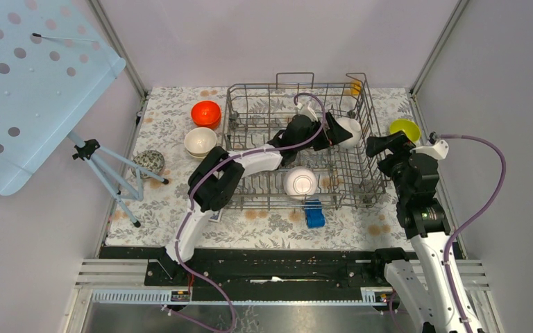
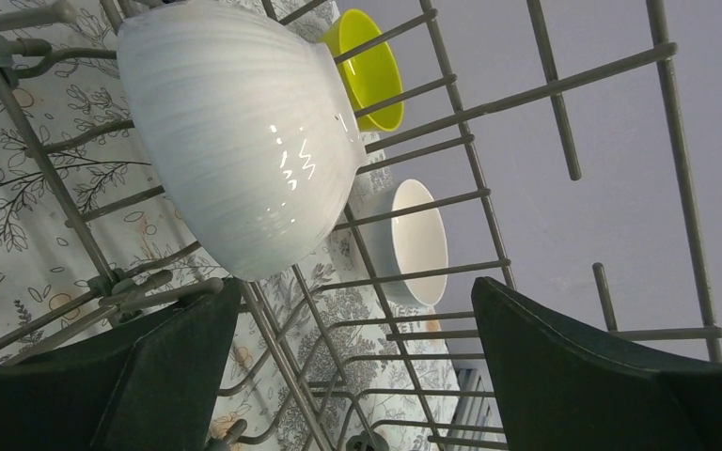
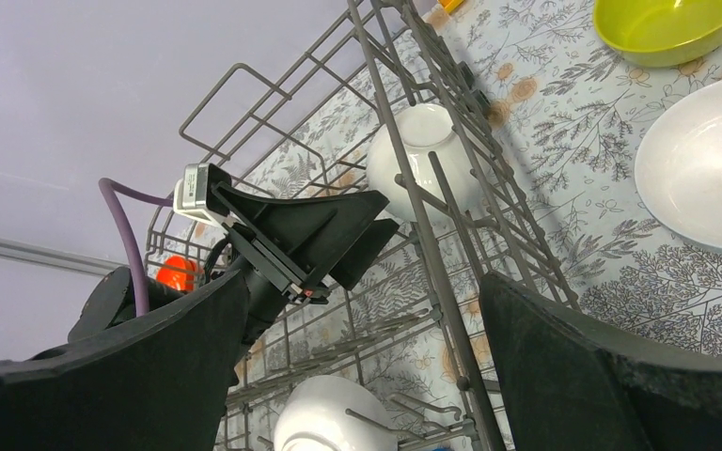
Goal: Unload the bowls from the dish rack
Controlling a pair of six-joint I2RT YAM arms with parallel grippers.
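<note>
In the top view a wire dish rack (image 1: 250, 87) fills the middle of the counter. A white bowl (image 1: 349, 132) leans among its right-hand wires, and my left gripper (image 1: 336, 137), open, has its fingertips close against that bowl's left side. From the left wrist view the same bowl (image 2: 235, 132) stands ahead of the spread fingers (image 2: 564, 348), with no grip on it. Nearer the front lies a second white bowl (image 1: 300, 182), upside down in the rack. My right gripper (image 1: 377, 149) waits open and empty beside the rack's right wall.
Outside the rack, a yellow-green bowl (image 1: 405, 130) and a white bowl (image 3: 705, 160) stand on the right. An orange-red bowl (image 1: 206, 113) and a cream bowl (image 1: 200, 141) are to the left. A blue item (image 1: 314, 214) sits at the front edge. Rack wires crowd both grippers.
</note>
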